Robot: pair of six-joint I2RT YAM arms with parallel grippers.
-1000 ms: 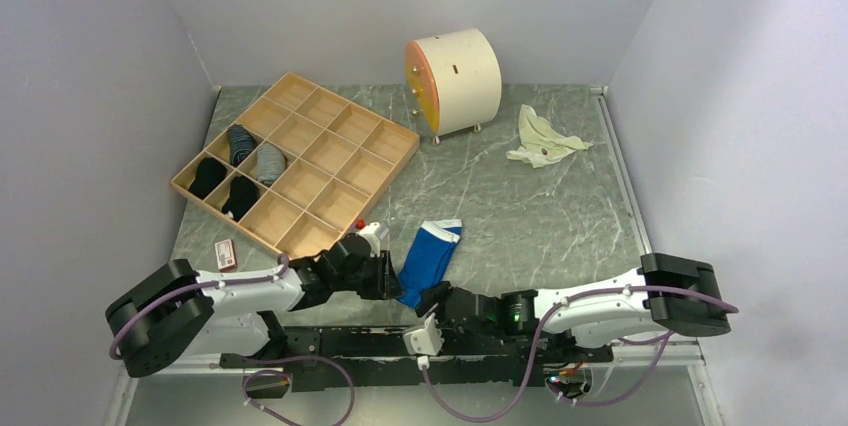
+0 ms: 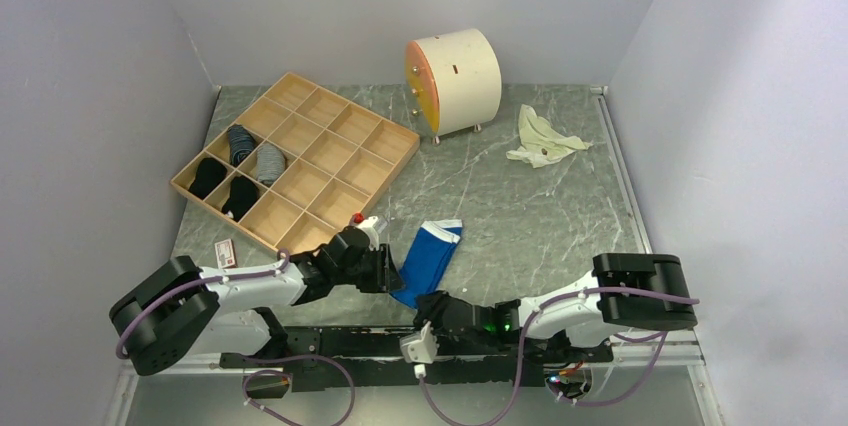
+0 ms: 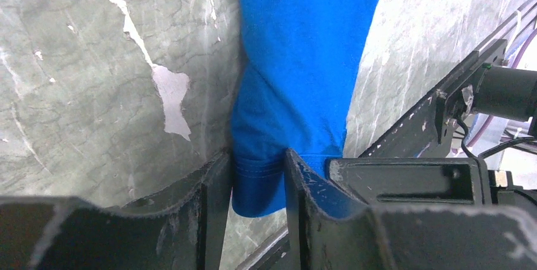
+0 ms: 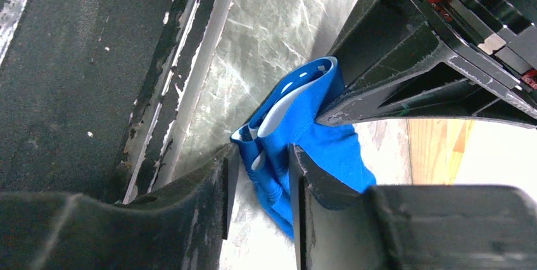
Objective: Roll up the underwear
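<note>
The blue underwear [image 2: 429, 257], folded into a long strip with white bands at its far end, slants across the front middle of the table. Its near end is between the two grippers. In the left wrist view my left gripper straddles a rounded fold at that end, its fingers partly apart with blue cloth between them. Bunched layers with white edging lie between the partly parted fingers of my right gripper. How firmly either one pinches the cloth cannot be told. The two grippers are close together, and the arms hide part of the near end from above.
A wooden divided tray [image 2: 355, 126] with several rolled dark and grey items stands at back left. Behind is a cream drum-shaped cabinet [image 2: 459, 81]; a pale yellow cloth [image 2: 545, 140] lies at back right. The right side of the table is clear except for the pale yellow cloth. A small box [image 2: 225, 253] lies at left.
My right arm has shifted left, its elbow most of all, with its gripper staying by the cloth's near end. The left gripper has moved only slightly. The far end of the underwear stays put.
</note>
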